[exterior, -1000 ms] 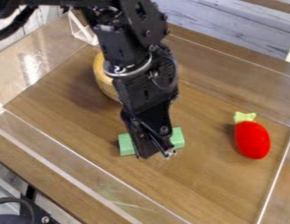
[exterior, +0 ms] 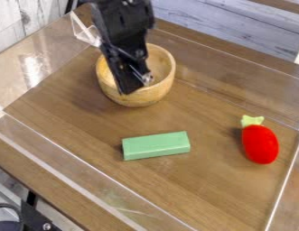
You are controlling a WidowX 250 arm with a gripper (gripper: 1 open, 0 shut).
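Note:
My dark gripper (exterior: 134,77) hangs over a wooden bowl (exterior: 159,91) at the upper middle, its lower end within the bowl's outline; whether anything is between its fingers is unclear. A green rectangular block (exterior: 155,145) lies flat on the wooden table near the middle. A red vegetable with a pale green top, like a tomato or radish (exterior: 260,144), lies at the right.
The wooden table (exterior: 79,135) is clear at the left and front. A white panelled wall (exterior: 236,27) stands behind. Part of a dark object shows at the bottom left corner.
My gripper has moved up and back, from over the green block to over the bowl, uncovering the block, which stays on the table.

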